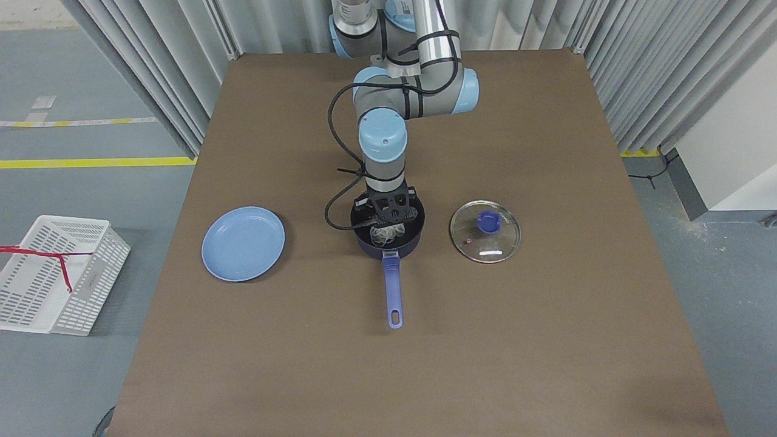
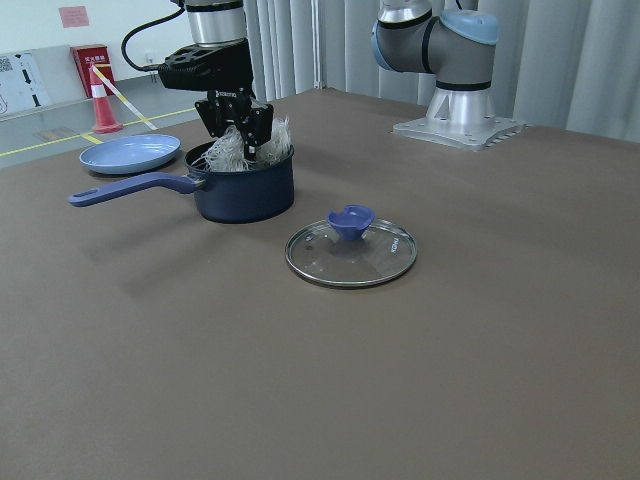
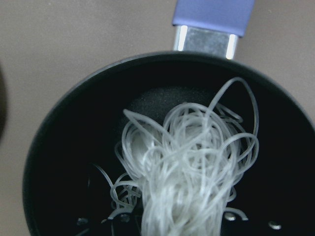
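A dark pot [image 2: 244, 203] with a blue handle [image 1: 393, 290] holds white noodles [image 3: 187, 152]. My gripper [image 2: 245, 128] is down at the pot's mouth among the noodles; in the wrist view noodles bunch up toward the fingers at the bottom edge, and whether the fingers are shut on them is hard to tell. A blue plate [image 1: 243, 243] lies left of the pot in the front view. A glass lid [image 1: 484, 246] with a blue knob lies to the pot's right.
The brown table [image 1: 422, 371] is clear around these items, especially in the foreground. A white basket [image 1: 87, 306] with red straps sits off the table at the left.
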